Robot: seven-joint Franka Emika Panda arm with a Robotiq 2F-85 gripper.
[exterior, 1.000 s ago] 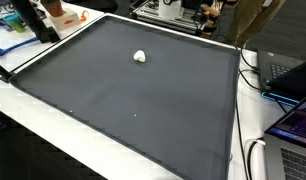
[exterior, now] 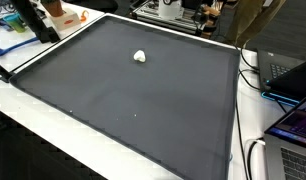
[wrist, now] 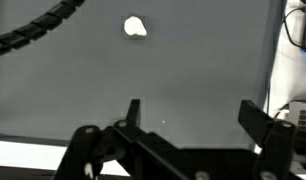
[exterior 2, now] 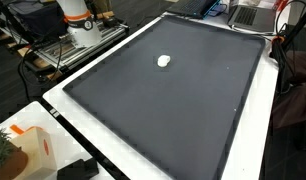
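Note:
A small white object (exterior: 140,56) lies alone on the dark grey board (exterior: 143,105), toward its far side in exterior view 1. The other exterior view shows the same white object (exterior 2: 164,61) in the upper middle of the board. From the wrist, the white object (wrist: 135,26) appears near the top, well ahead of my gripper. My gripper stands open, its two dark fingers wide apart with only bare board visible between them. Neither exterior view shows the gripper's fingers.
Laptops (exterior: 288,115) and cables sit along the right edge in exterior view 1. A small orange-and-white item (exterior 2: 31,148) stands at the lower left in exterior view 2. A black coiled cable (wrist: 33,28) crosses the wrist view's upper left. Most of the board is clear.

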